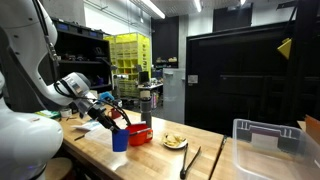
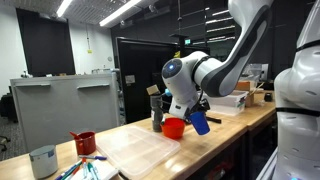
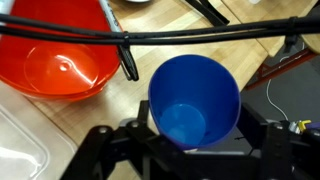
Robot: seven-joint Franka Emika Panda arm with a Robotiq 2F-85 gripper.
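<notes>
A blue cup (image 3: 194,98) fills the space between the dark fingers of my gripper in the wrist view. Its open mouth faces the camera and it looks empty. In exterior view 1 the gripper (image 1: 116,124) is shut on the cup (image 1: 120,141), which is held close to the front of the table. From exterior view 2 the cup (image 2: 200,123) appears slightly tilted and clear of the tabletop. Beside it stands a red bowl (image 2: 174,128), apart from the cup; the wrist view shows part of the bowl (image 3: 55,65).
A clear shallow tray (image 2: 135,149) lies past the bowl. A plate of food (image 1: 173,141), a black rod-like tool (image 1: 190,162) and a large clear bin (image 1: 268,148) are to the right. A dark bottle (image 2: 156,112) stands behind the bowl. Cables cross the wrist view.
</notes>
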